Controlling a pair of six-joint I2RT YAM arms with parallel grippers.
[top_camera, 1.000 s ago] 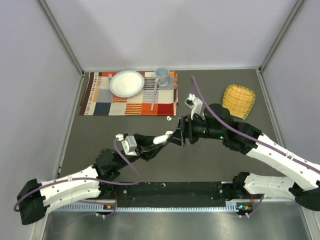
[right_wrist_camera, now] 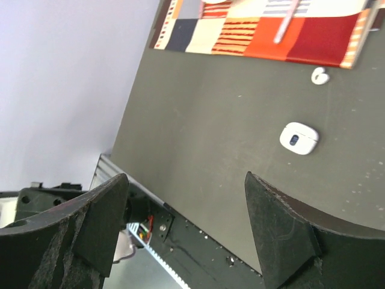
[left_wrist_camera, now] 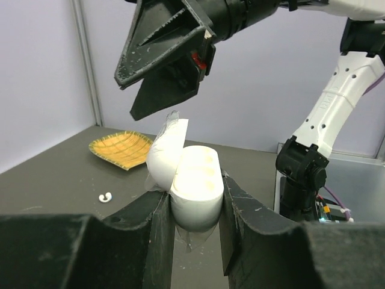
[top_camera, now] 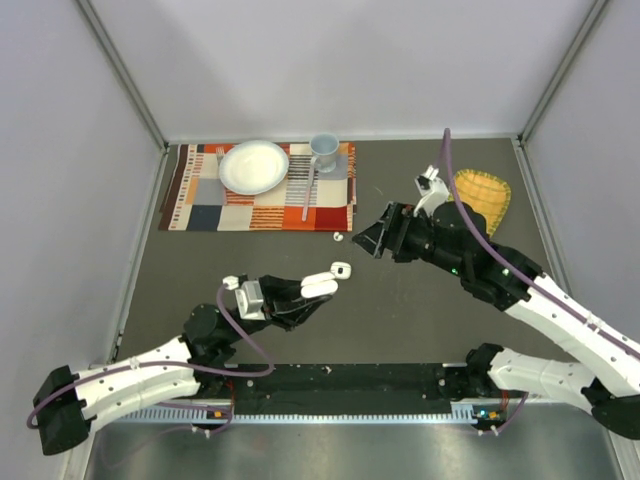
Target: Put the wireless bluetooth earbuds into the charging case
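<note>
My left gripper (top_camera: 306, 300) is shut on the white charging case (top_camera: 319, 288) (left_wrist_camera: 195, 186), its lid (left_wrist_camera: 168, 150) raised, with crinkled clear film around it. My right gripper (top_camera: 377, 236) stands open, empty, above and right of the case. A loose white earbud (top_camera: 338, 237) (left_wrist_camera: 105, 197) (right_wrist_camera: 319, 76) lies on the table below the striped mat. A small white rounded piece with a dark oval (top_camera: 341, 270) (right_wrist_camera: 299, 138) lies nearer the front. The inside of the held case cannot be seen clearly.
A striped mat (top_camera: 180, 215) with plate (top_camera: 254, 166), mug (top_camera: 323, 150) and cutlery lies at the back left. A yellow woven tray (top_camera: 480, 195) is at the back right. The table's middle is fairly clear; walls bound the sides and back.
My right gripper has moved up and right, away from the case. My left gripper, holding the white charging case, has shifted slightly to the front and left.
</note>
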